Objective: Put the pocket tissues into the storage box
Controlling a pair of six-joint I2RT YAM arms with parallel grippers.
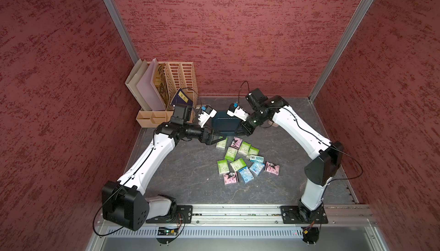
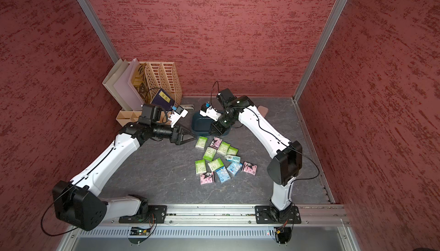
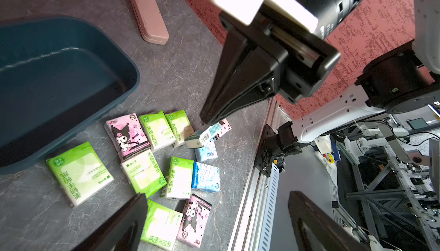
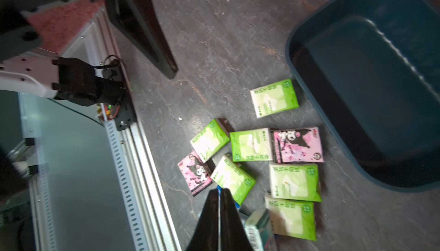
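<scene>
The dark teal storage box (image 3: 132, 73) sits behind the tissues, empty where its inside shows. Green packs (image 1: 222, 166), pink packs (image 1: 271, 168) and blue packs (image 1: 245, 174) lie in front of it. One light-blue pack (image 1: 256, 158) is tilted on edge over the right-hand packs; whether it rests on them or is in the air is unclear. At the box's left front, my left gripper (image 1: 218, 139) stands open and empty. My right gripper, over the box's right front, has blurred fingertips close together, with no pack visible between them.
A tan organizer (image 1: 154, 119) with folders stands at the back left. A pink case (image 3: 149, 16) lies to the box's right. Both hands are close together at the box. Table to the left and right of the tissues is clear.
</scene>
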